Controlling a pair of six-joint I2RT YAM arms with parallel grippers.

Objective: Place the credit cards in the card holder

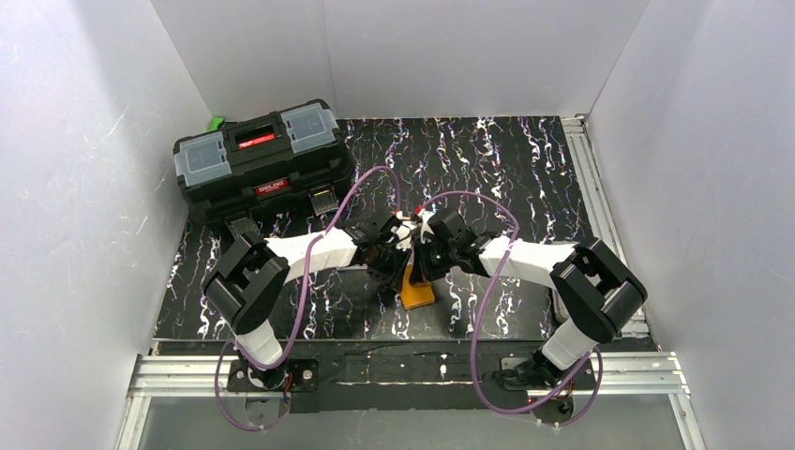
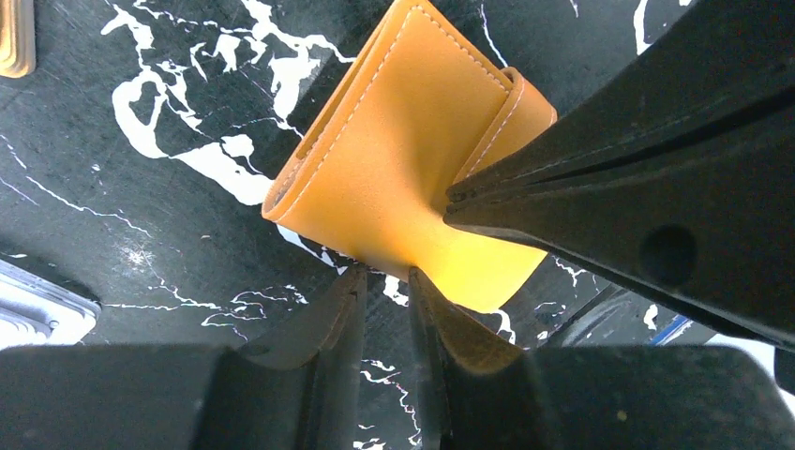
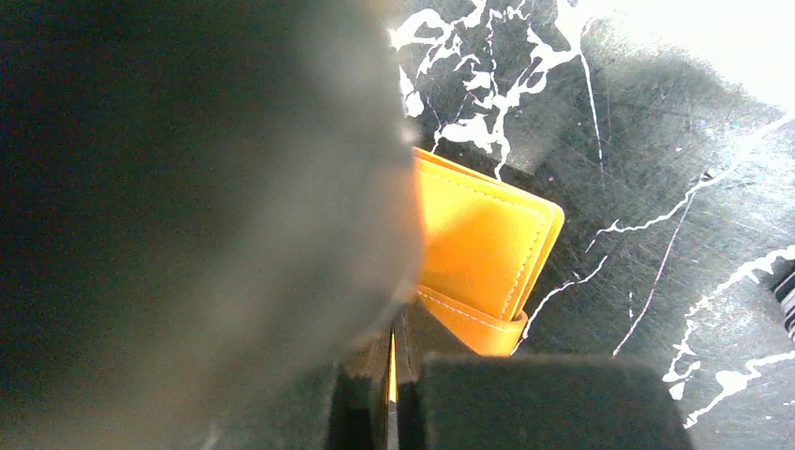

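The orange card holder point(image 1: 417, 296) lies on the dark marbled table, its strap folded over but not snapped shut. My left gripper stands part open at the holder's near edge, with a gap between its fingertips and no card in it. My right gripper is shut, its tips against or just over the face of the card holder point(image 2: 403, 141) beside the strap. Seen from the right wrist, the shut right gripper shows no card between its fingers, and a dark blurred shape hides the holder's left part. No credit card can be made out clearly.
A black toolbox point(image 1: 265, 159) fills the back left. A pale flat object point(image 1: 352, 268) is partly hidden under the left arm. A tan rounded edge point(image 2: 14, 37) and a silver part point(image 2: 42, 309) show in the left wrist view. The table's back right is clear.
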